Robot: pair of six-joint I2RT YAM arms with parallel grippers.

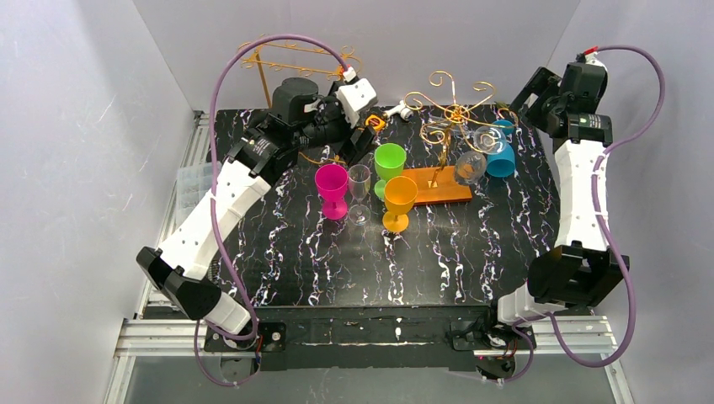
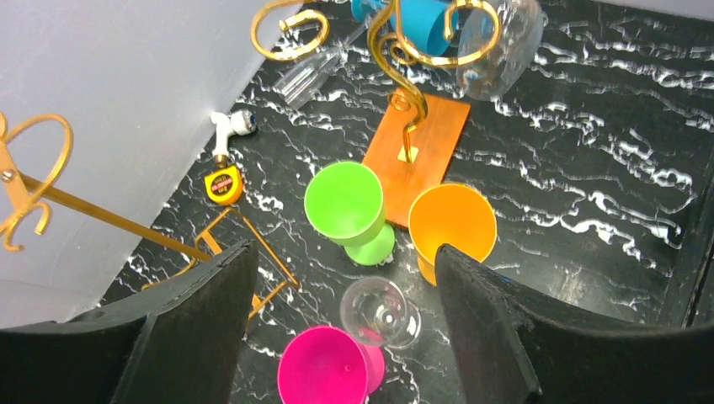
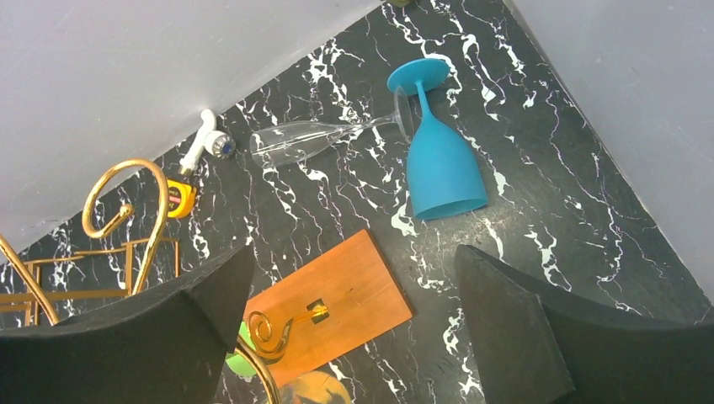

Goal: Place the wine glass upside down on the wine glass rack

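A gold rack (image 1: 455, 112) with curled arms rises from a wooden base (image 1: 434, 200). From one right-hand arm a clear wine glass (image 1: 470, 168) hangs upside down, its foot up at the curl. To the right of the rack, my right gripper (image 1: 529, 98) is open and empty. My left gripper (image 1: 359, 145) also stands open, above and behind the upright glasses. Those are a magenta glass (image 1: 332, 187), a clear flute (image 1: 359, 189), a green glass (image 1: 389, 162) and an orange glass (image 1: 400, 198). A blue glass (image 3: 444, 168) and another clear flute (image 3: 295, 141) lie on their sides.
Behind the left arm stands a second gold rack (image 1: 295, 57). A yellow tape measure (image 2: 223, 183) and a white fitting (image 2: 223, 130) lie near the back wall. The dark marbled table (image 1: 354, 269) is bare at the front.
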